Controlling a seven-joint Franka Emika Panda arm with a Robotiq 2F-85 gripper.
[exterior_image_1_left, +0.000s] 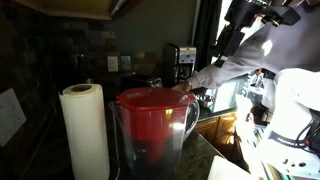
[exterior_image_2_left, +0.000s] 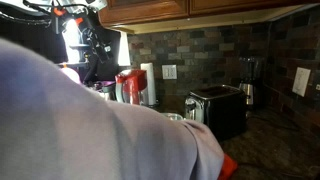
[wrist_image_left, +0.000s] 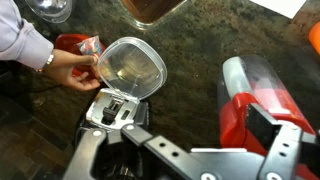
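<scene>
My gripper stands open along the bottom of the wrist view, its fingers wide apart with nothing seen between them. In exterior view 1 the arm hangs at the upper right, above and to the right of a red pitcher (exterior_image_1_left: 152, 125) with a clear handle. That pitcher (wrist_image_left: 262, 92) is on the right in the wrist view, partly covered by the right finger. A person's hand (wrist_image_left: 78, 72) at the left of the wrist view is beside a clear raised lid (wrist_image_left: 132, 68) on a silver-and-black appliance (wrist_image_left: 112, 110). A red object under the hand is partly hidden.
A paper towel roll (exterior_image_1_left: 86, 135) stands left of the pitcher. Exterior view 2 has a toaster (exterior_image_2_left: 217, 108) and a blender (exterior_image_2_left: 251, 78) farther right; a pale sleeve (exterior_image_2_left: 90, 140) fills its foreground. Dark counter (wrist_image_left: 190, 85) lies bare between lid and pitcher.
</scene>
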